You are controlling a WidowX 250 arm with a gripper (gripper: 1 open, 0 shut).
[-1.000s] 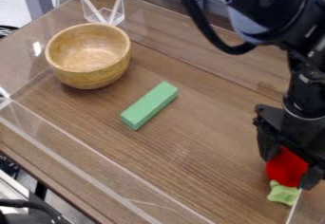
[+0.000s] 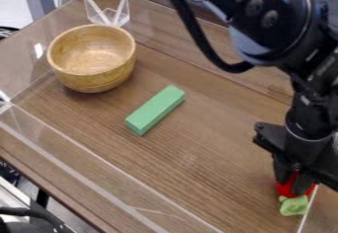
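Note:
My black gripper [image 2: 288, 156] is at the lower right, low over the wooden table [image 2: 172, 178], shut on a red object [image 2: 298, 189] that is mostly hidden behind it. A small light green piece [image 2: 294, 206] shows just below the red one. It is unclear whether the two are joined.
A wooden bowl [image 2: 89, 63] stands at the upper left, with a green block [image 2: 156, 111] lying to its lower right. A clear plastic object [image 2: 109, 12] is at the back left. The middle and front of the table are clear except for the green block and the pieces at the gripper.
The gripper has shifted and now covers most of the red object, which was largely visible before. The bowl and green block have not moved.

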